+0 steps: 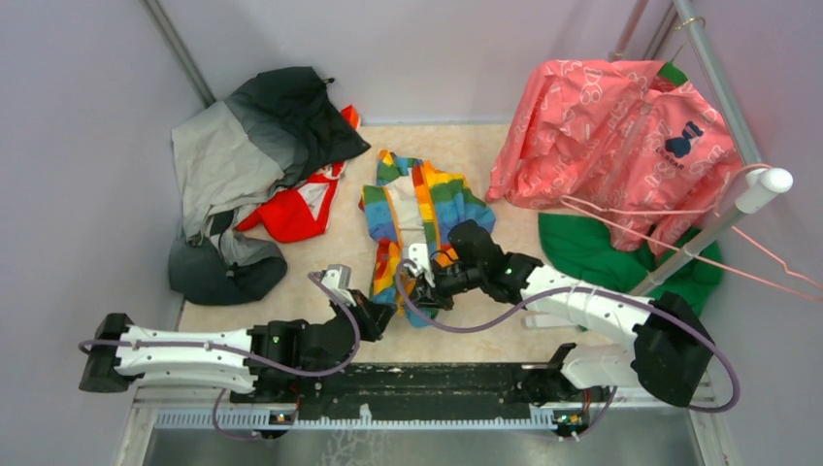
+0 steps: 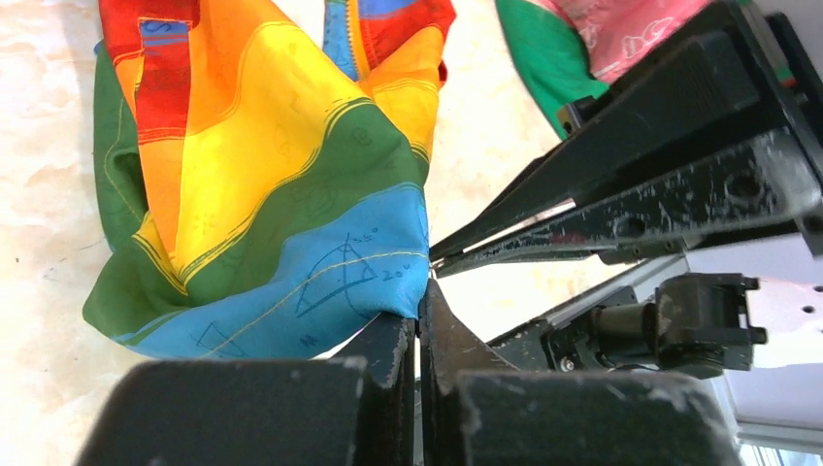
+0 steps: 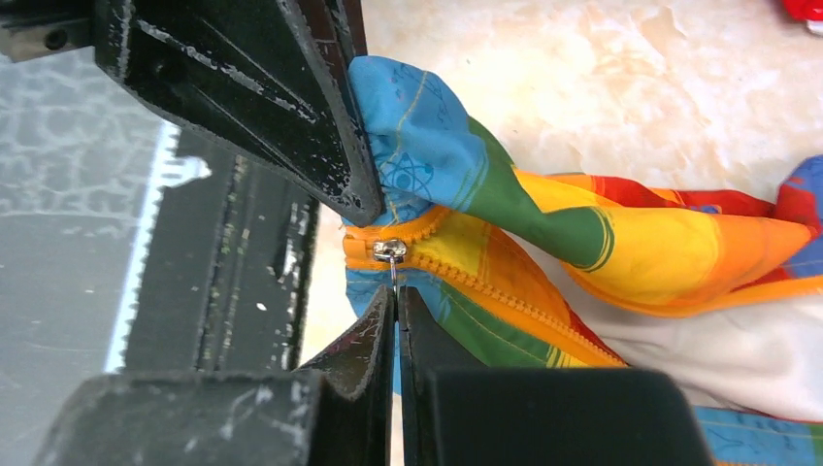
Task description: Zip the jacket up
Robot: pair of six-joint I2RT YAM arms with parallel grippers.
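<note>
The rainbow striped jacket (image 1: 427,194) lies in the middle of the table, its lower end between my two grippers. My left gripper is shut at the blue hem (image 2: 340,272), fabric at its tips. In the right wrist view the metal zipper slider (image 3: 390,249) sits on the orange zip at the hem, and my right gripper is shut on its thin pull tab. The left gripper's dark body stands just above it, against the blue fabric.
Grey and red garments (image 1: 247,155) lie at left. A pink garment (image 1: 611,136) and green cloth (image 1: 592,243) are at right, beside a white pole and pink hangers. Bare table surrounds the jacket.
</note>
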